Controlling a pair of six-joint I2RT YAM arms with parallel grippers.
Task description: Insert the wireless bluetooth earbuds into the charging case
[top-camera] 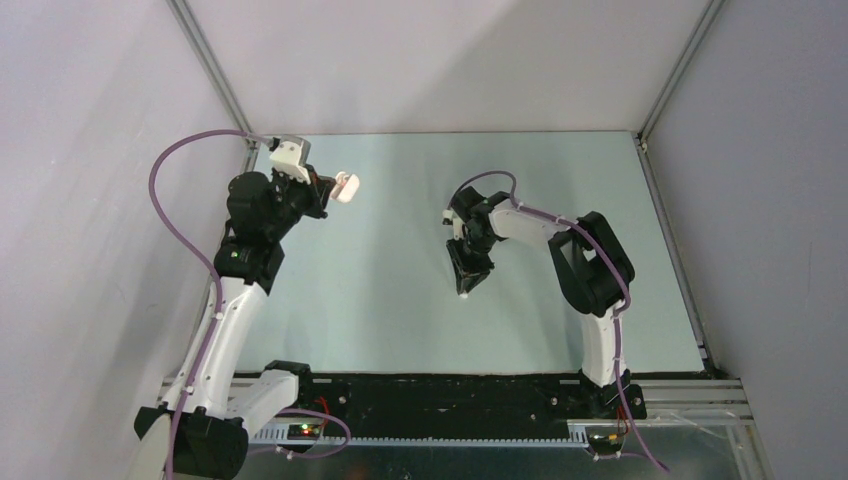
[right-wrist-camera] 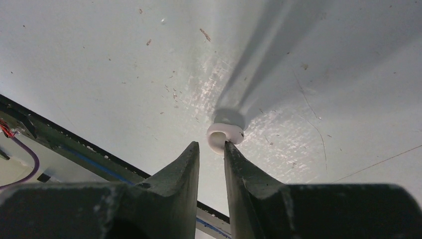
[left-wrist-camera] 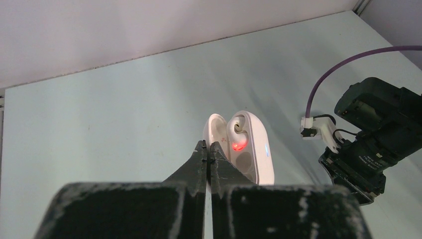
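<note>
In the left wrist view the white charging case (left-wrist-camera: 261,154) stands open and tilted. One earbud (left-wrist-camera: 238,127) sits in it beside a red light, and a round hollow below is empty. My left gripper is shut, its fingertips right at the case; whether they pinch a thin part of it I cannot tell. Low over the table, my right gripper stands part open. Just beyond its fingertips a loose white earbud (right-wrist-camera: 234,133) lies on the table, partly covered by the right-hand finger. In the top view only a white speck of this earbud (top-camera: 463,295) shows.
The pale table (top-camera: 390,270) is bare between the two arms. A black rail (top-camera: 440,405) runs along its front edge. Walls close in the back and sides, and purple cables (top-camera: 208,340) loop over both arms.
</note>
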